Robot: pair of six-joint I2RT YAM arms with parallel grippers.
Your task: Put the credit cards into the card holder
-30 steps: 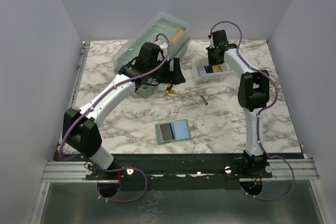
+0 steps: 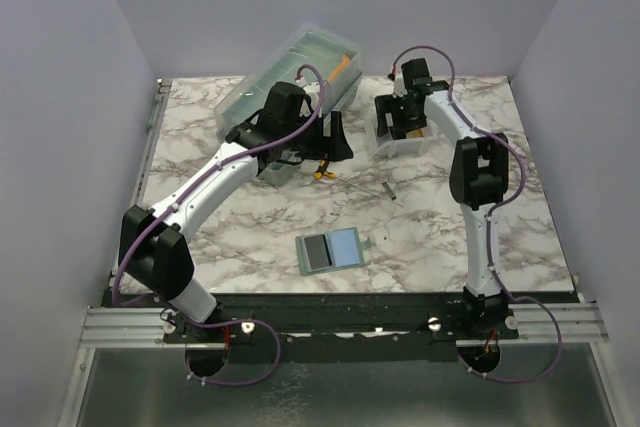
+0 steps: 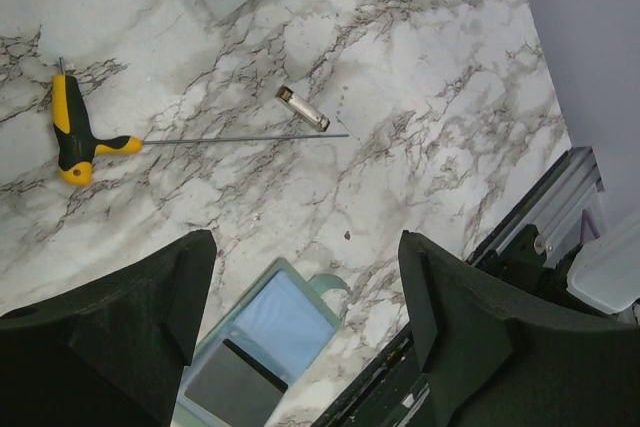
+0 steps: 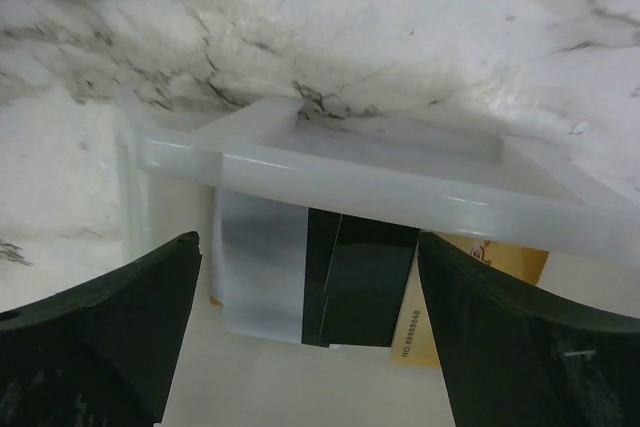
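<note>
Credit cards lie in a translucent white box [image 4: 370, 182] at the back right of the table. In the right wrist view a black-and-silver card [image 4: 265, 262] overlaps a gold card [image 4: 418, 322]. My right gripper stands open over the box, its fingers to either side of the black-and-silver card, holding nothing. The card holder [image 2: 331, 251] lies open and flat near the front edge, with a dark half [image 3: 235, 387] and a pale blue half. My left gripper is open and empty, raised above the table behind the holder.
A yellow-and-black T-handle driver [image 3: 75, 137] and a small metal piece [image 3: 302, 108] lie between the holder and the box. A large clear bin [image 2: 300, 57] stands at the back left. Right of the holder the marble table [image 2: 460, 257] is clear.
The right gripper came slightly left over the box with its fingers wider. The left arm and the holder stayed still.
</note>
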